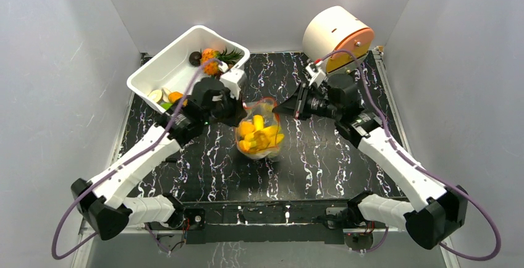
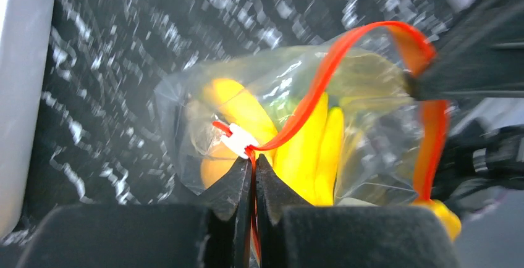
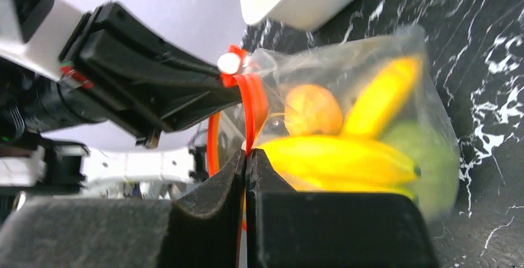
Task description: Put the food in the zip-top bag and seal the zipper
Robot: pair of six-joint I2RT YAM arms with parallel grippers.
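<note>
The clear bag (image 1: 259, 147) with a red zipper holds bananas (image 2: 296, 157) and orange pieces (image 3: 312, 110), at mid table. My left gripper (image 1: 241, 112) is shut on the bag's red edge at one side, by the white slider (image 2: 240, 139). My right gripper (image 1: 278, 108) is shut on the red edge at the other side, as its wrist view (image 3: 246, 160) shows. The bag's mouth gapes between them.
A white bin (image 1: 145, 73) with fruit, a pineapple among it, stands at back left. A cream cylinder with an orange front (image 1: 327, 30) is at back right. The front right of the table is clear.
</note>
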